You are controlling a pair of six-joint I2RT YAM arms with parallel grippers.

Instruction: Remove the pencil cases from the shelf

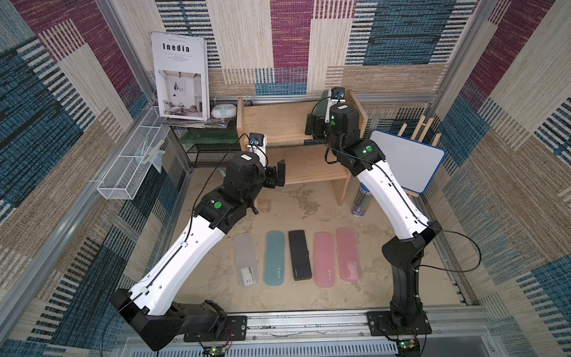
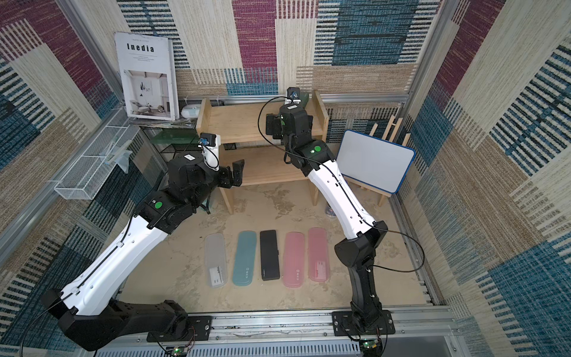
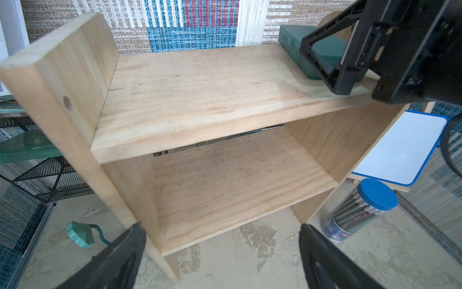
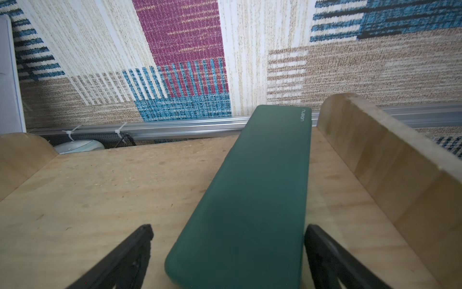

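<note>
A dark green pencil case (image 4: 255,192) lies on the upper board of the wooden shelf (image 3: 202,91), close to its right side wall. My right gripper is open at the near end of this case, its right finger close beside the case's edge and a gap showing on the left. In front of the shelf's left part hangs my left gripper, open and empty. On the table lie a grey case (image 1: 244,253), a teal case (image 1: 274,255), a black case (image 1: 300,253), a pink case (image 1: 324,261) and another pink case (image 1: 347,247).
The lower shelf board (image 3: 231,178) is bare. Right of the shelf stand a blue-lidded pencil tub (image 3: 358,207) and a small whiteboard (image 1: 404,160). A wire basket (image 1: 128,172) hangs at the left. The table between shelf and cases is clear.
</note>
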